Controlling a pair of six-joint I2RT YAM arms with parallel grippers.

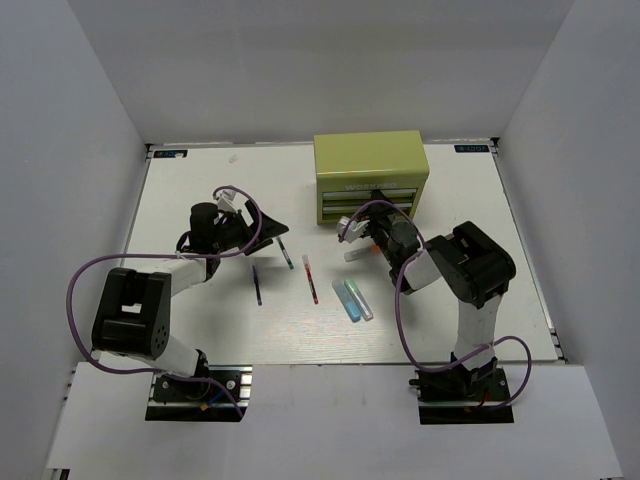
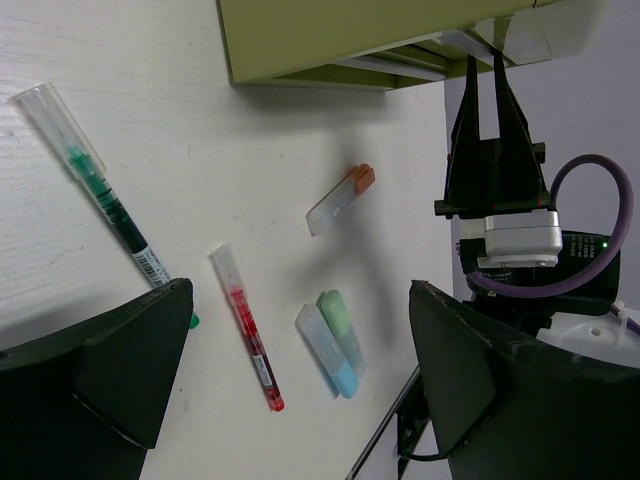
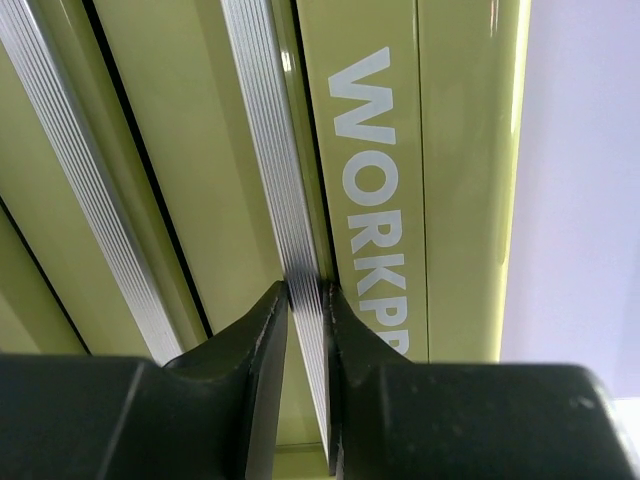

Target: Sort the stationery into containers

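The green "WORKPRO" cabinet (image 1: 370,155) stands at the back, its drawers flush with the front. In the right wrist view, my right gripper reaches the top drawer's silver rail (image 3: 262,130). Its fingers are part open, with the rail showing between the fingertips. My left gripper (image 1: 266,224) hangs open and empty above the table. In the left wrist view lie a green pen (image 2: 118,215), a red pen (image 2: 251,337), a blue-capped marker (image 2: 325,348), a green-capped marker (image 2: 343,330) and an orange-capped piece (image 2: 340,200). A dark pen (image 1: 257,284) lies at the left.
The orange-capped piece lies under the right arm, close to the cabinet front. Bare white table (image 1: 190,172) extends at the back left and along the front edge. Walls close in the left, right and back sides.
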